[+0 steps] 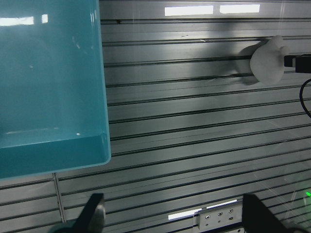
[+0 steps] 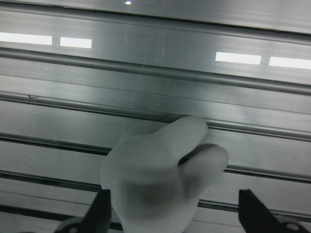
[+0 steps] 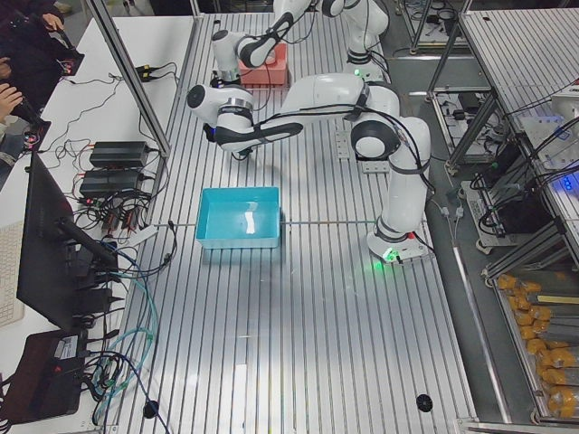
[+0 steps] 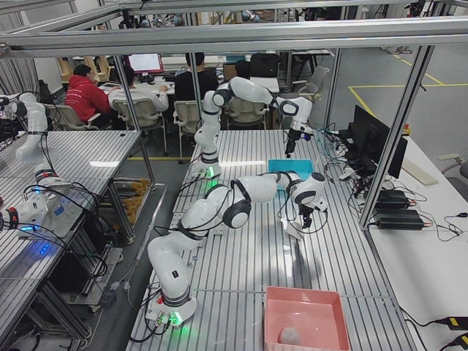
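Note:
A white plush toy [image 4: 291, 228] [image 2: 150, 179] lies on the slatted table. My right gripper hangs over it in the right wrist view, open, its fingers on either side of the toy's body. In the camera right view that gripper [image 4: 307, 216] is just above the toy. My left gripper stands open beside the blue bin [image 1: 101, 111], the toy [image 1: 267, 63] farther off. Nothing shows between the left gripper's fingers.
A pink bin [image 4: 307, 300] holding a round pale item [image 4: 289, 336] is at the near end. Monitors and cables [image 3: 50, 253] line one side. The table around the blue bin is mostly clear.

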